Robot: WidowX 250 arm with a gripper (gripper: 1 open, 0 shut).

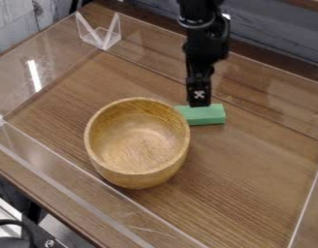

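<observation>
My black gripper (200, 97) hangs open, pointing down, just above and behind a green rectangular block (204, 115). The block lies flat on the wooden table, next to the upper right rim of a large empty tan bowl (137, 144). Whether the fingertips touch the block is hard to tell.
A clear plastic rack (97, 29) stands at the back left. The right side of the table (256, 174) is bare. Something dark (13, 232) shows at the bottom left corner, and raised edges border the table.
</observation>
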